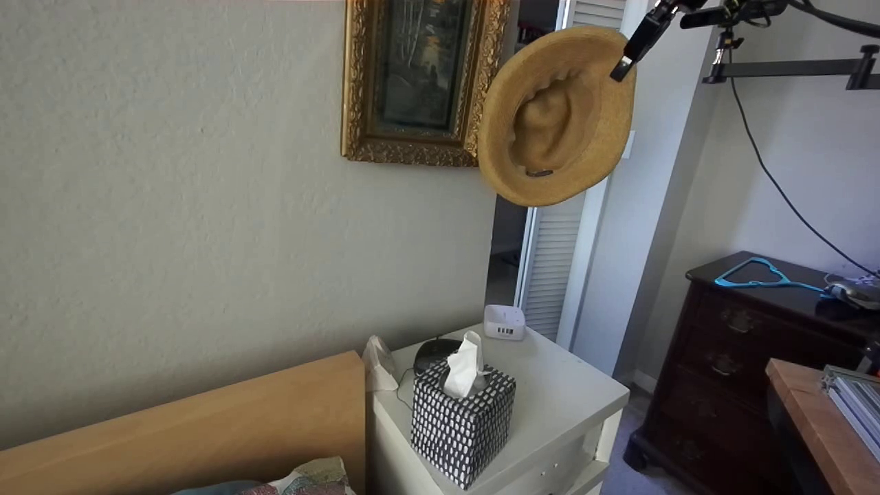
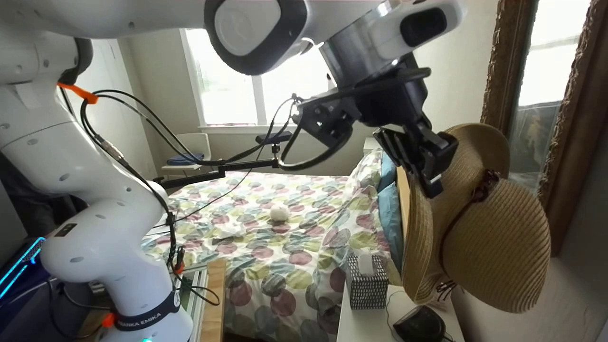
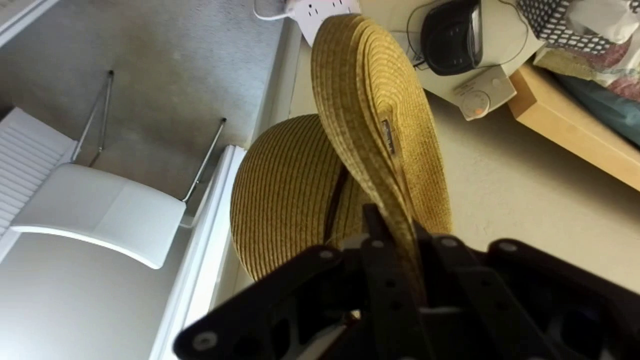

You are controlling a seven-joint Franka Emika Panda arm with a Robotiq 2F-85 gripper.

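Note:
A tan woven hat (image 1: 503, 136) hangs in the air beside the gilt picture frame, its hollow facing exterior view 1. My gripper (image 1: 620, 73) is shut on the brim at its upper right edge. From the other side, in exterior view 2, the rounded crown of the hat (image 2: 496, 245) with its dark band shows, the gripper (image 2: 424, 182) pinching the brim above it. Looking along the fingers in the wrist view, the brim of the hat (image 3: 360, 108) runs down between the two pads of the gripper. The far fingertip is hidden behind the brim in exterior view 1.
A gilt-framed picture (image 1: 425, 152) hangs on the wall close to the hat's left edge. Below stands a white nightstand (image 1: 561, 388) with a patterned tissue box (image 1: 462, 421) and a white power strip (image 1: 504, 322). A wooden headboard (image 1: 206, 412) adjoins it.

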